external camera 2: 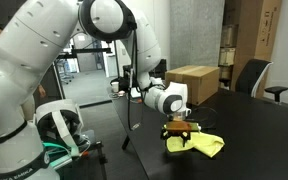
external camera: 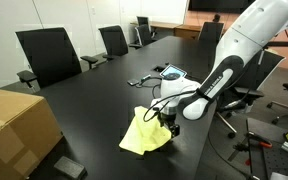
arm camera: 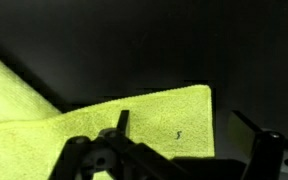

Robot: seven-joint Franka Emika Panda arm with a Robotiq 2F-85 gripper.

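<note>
A yellow cloth (external camera: 139, 135) lies on the black table, partly folded or rumpled. One straight edge and a corner with a small dark mark show in the wrist view, where the cloth (arm camera: 79, 124) fills the lower left and middle. Over that corner my gripper stands open, its fingers wide apart. The left finger is above the cloth and the right one above bare table just past the corner. Nothing is held. In exterior view 2 the gripper (external camera 2: 177, 128) is low at the near side of the cloth (external camera 2: 209, 145); whether it touches cannot be told.
A cardboard box (external camera: 19, 130) and a small dark block (external camera: 70, 167) are on the table's left. Farther back lie a tablet-like item (external camera: 172, 72) and small dark objects. Chairs line the table. Bare tabletop (external camera: 89, 120) stretches left of the cloth.
</note>
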